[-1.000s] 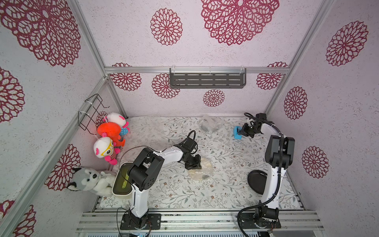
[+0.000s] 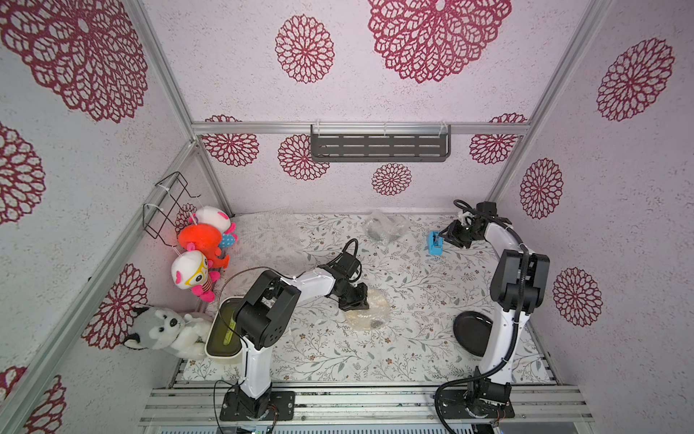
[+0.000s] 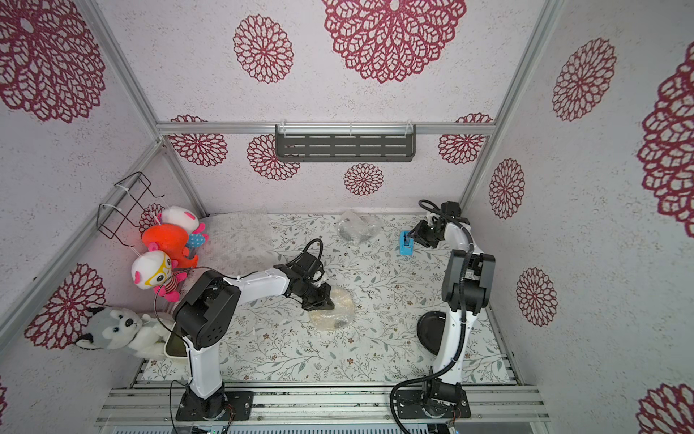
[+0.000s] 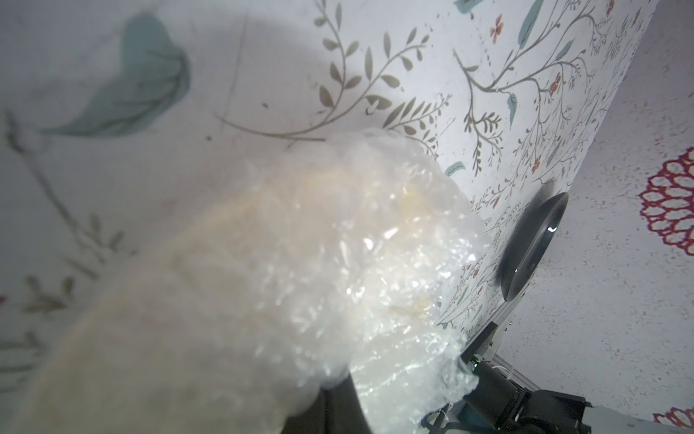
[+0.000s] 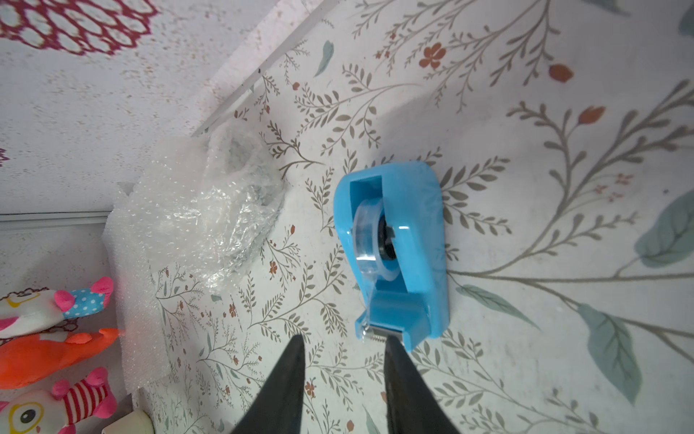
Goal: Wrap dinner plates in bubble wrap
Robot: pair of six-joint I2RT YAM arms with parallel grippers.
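Note:
A pale plate bundled in clear bubble wrap (image 2: pixel 375 310) lies near the middle of the table. At its left edge, my left gripper (image 2: pixel 360 301) is shut; in the left wrist view the wrap (image 4: pixel 289 275) surrounds its dark fingers, which are mostly hidden. Toward the back right stands a blue tape dispenser (image 5: pixel 423 253) with a clear roll in it. My right gripper is open just beside the dispenser, nothing between its fingers. A black plate (image 2: pixel 473 333) rests at the front right.
Another bundle of bubble wrap (image 2: pixel 385 227) sits at the back wall, and a flat sheet (image 2: pixel 267 235) is spread at the back left. Plush toys (image 2: pixel 202 249) and a bin (image 2: pixel 225 329) line the left side. Bare table separates the wrapped plate from the black plate.
My right gripper has shifted slightly right, and more of the blue dispenser shows in the top left view. The left arm and the wrapped plate have stayed put.

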